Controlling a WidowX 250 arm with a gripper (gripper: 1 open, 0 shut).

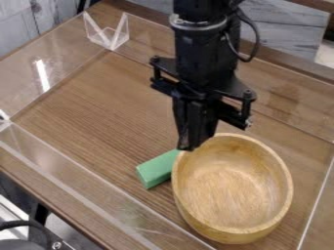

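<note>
My gripper [186,141] hangs from the black arm at the centre, low over the upper left rim of a tan round bowl [232,200]; its fingers look shut, with nothing visible between them. A green block [155,170] lies on the wooden table just left of the bowl, below and left of my fingertips.
The wooden tabletop [72,112] is clear on the left. A clear wire-like or plastic holder [104,29] stands at the back left. A pale strip runs behind the table at the back right. A dark cable lies at the bottom left corner.
</note>
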